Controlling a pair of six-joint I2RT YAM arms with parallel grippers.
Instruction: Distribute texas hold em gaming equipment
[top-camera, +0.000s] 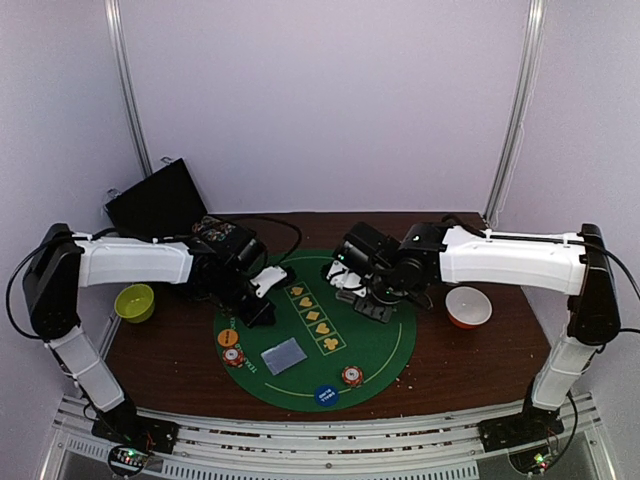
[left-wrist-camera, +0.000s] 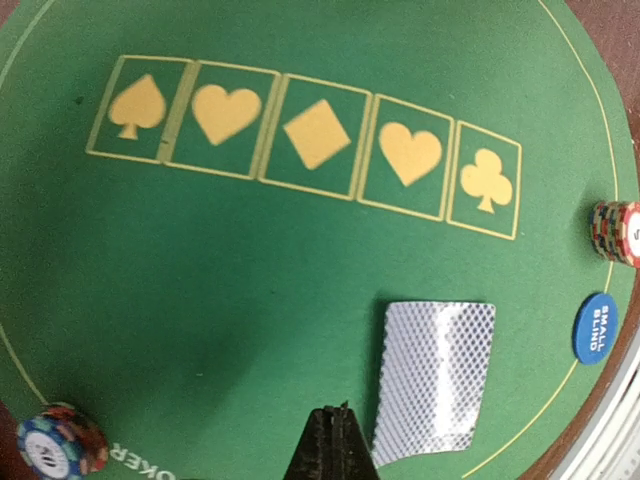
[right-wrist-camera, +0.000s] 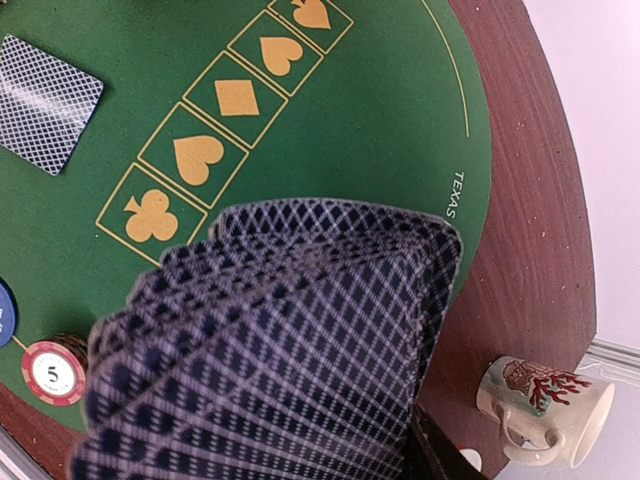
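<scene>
My right gripper (top-camera: 372, 300) is shut on a fanned deck of cards (right-wrist-camera: 290, 330), dark with a crossed pattern, held above the right part of the green mat (right-wrist-camera: 400, 120). The deck covers most of the fingers in the right wrist view. My left gripper is shut with nothing showing between its fingertips, above the mat's left side. A face-down patterned card lies on the mat, apart from it. One chip stack (top-camera: 352, 376) stands at the front right, another (top-camera: 233, 356) at the left. Beside them are a blue small blind disc (top-camera: 326, 396) and an orange disc (top-camera: 228, 338).
An open black case (top-camera: 160, 205) stands at the back left, partly behind the left arm. A green bowl (top-camera: 135, 303) is at the left and a white bowl (top-camera: 468, 306) at the right. A printed mug (right-wrist-camera: 545, 405) shows in the right wrist view.
</scene>
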